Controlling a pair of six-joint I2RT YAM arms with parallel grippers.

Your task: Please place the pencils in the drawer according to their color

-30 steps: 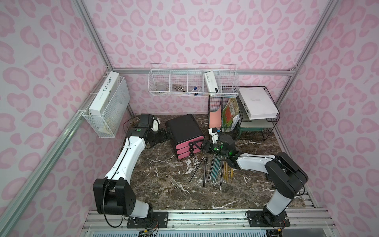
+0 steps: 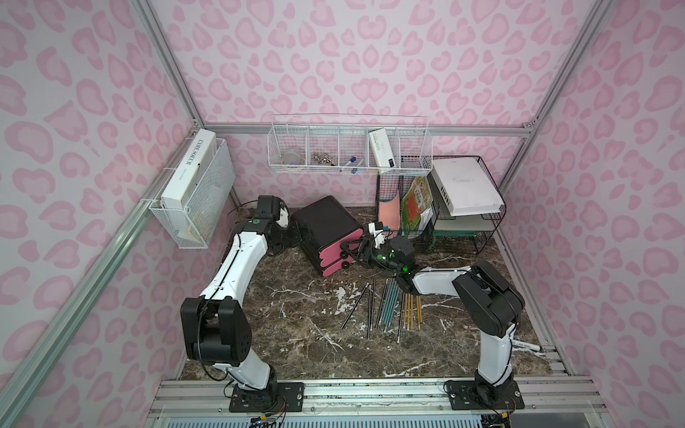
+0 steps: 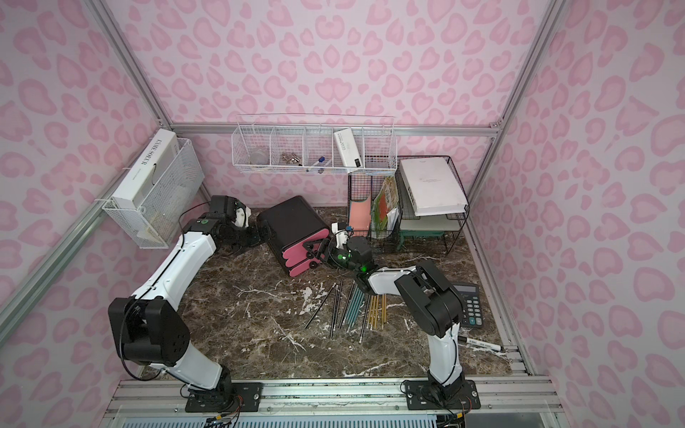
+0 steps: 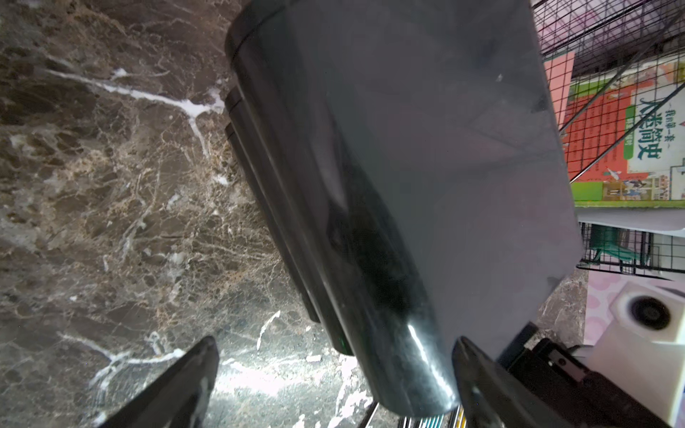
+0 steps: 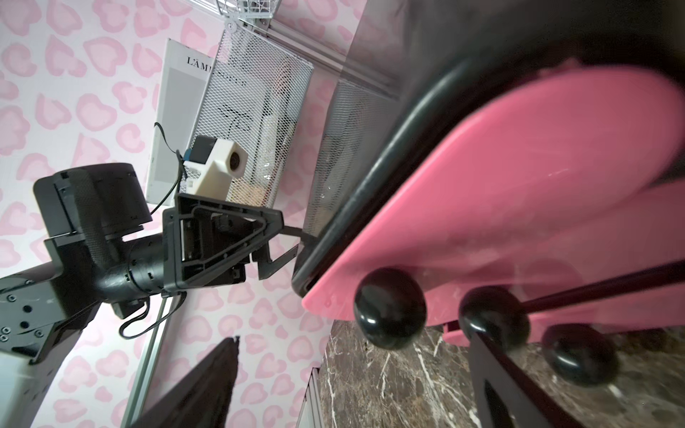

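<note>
A black drawer unit [image 2: 321, 221] with pink drawer fronts [image 5: 528, 164] and round black knobs [image 5: 389, 306] sits at the back centre. My right gripper [image 2: 356, 249] is at the front, its fingers part open around the top knob area, apparently not closed on it. My left gripper [image 2: 292, 232] stands open at the unit's left side, high beside its top, holding nothing. Black pencils [image 2: 370, 306], blue pencils [image 2: 390, 303] and yellow pencils [image 2: 414, 308] lie on the table in front of the unit.
Wire racks with books and paper [image 2: 463, 185] stand at the back right. Wire baskets [image 2: 349, 149] hang on the walls. A calculator [image 3: 469, 306] and a marker [image 3: 485, 345] lie at the right edge. The table's front left is clear.
Over the last second the drawer unit has shifted back and left. My right gripper moved left and up with its front; my left gripper moved toward the back.
</note>
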